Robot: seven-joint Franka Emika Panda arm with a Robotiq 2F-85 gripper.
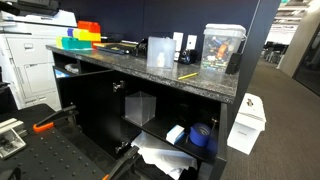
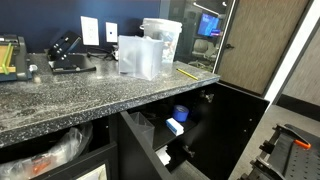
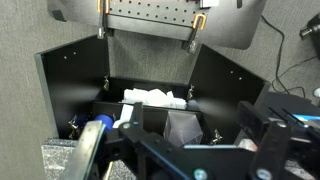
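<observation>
In the wrist view, my gripper appears as two dark, blurred finger shapes along the lower edge. They stand apart, with nothing seen held between them. Below lies an open black cabinet with its doors (image 3: pixel 75 70) swung out. Inside are a clear bin (image 1: pixel 140 107), a blue roll (image 1: pixel 200 133), a small white-and-blue item (image 1: pixel 175 134) and a crumpled white sheet or bag (image 1: pixel 163 155). The speckled counter (image 2: pixel 100 105) above carries a translucent container (image 2: pixel 140 57), a lidded tub (image 1: pixel 221 47) and a yellow pencil-like stick (image 1: pixel 188 76).
Colourful blocks (image 1: pixel 82 37) stand at the counter's far end. A white box (image 1: pixel 247 123) sits on the floor beside the cabinet. The metal plate (image 3: pixel 165 10) with slots lies opposite the counter. Open carpet (image 1: pixel 280 135) stretches to the right.
</observation>
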